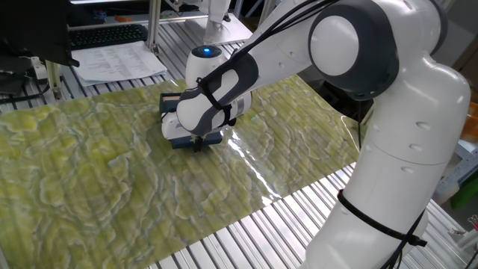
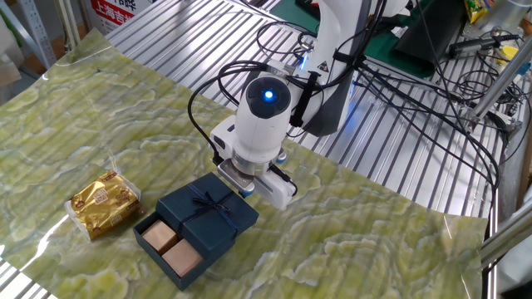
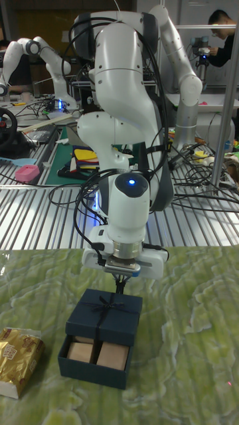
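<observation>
A dark blue gift box point(image 2: 179, 270) sits on the green marbled sheet. Its matching lid point(image 2: 204, 218), with a dark ribbon bow, lies shifted toward the robot's side, so part of the box is uncovered. Two tan blocks, one of them a tan block point(image 3: 111, 355), show inside. My gripper point(image 3: 120, 285) points down at the lid's robot-side edge; in exterior view 1 a dark fingertip point(image 1: 197, 144) shows against that side. The fingers look close together, but their tips are partly hidden behind the lid, and whether they grip its edge cannot be made out.
A gold-wrapped packet point(image 2: 104, 205) lies beside the box, apart from it. Papers point(image 1: 119, 63) and a keyboard point(image 1: 108, 36) are beyond the sheet. Loose cables point(image 2: 424, 137) hang around the arm. Much of the marbled sheet point(image 1: 82, 179) is clear.
</observation>
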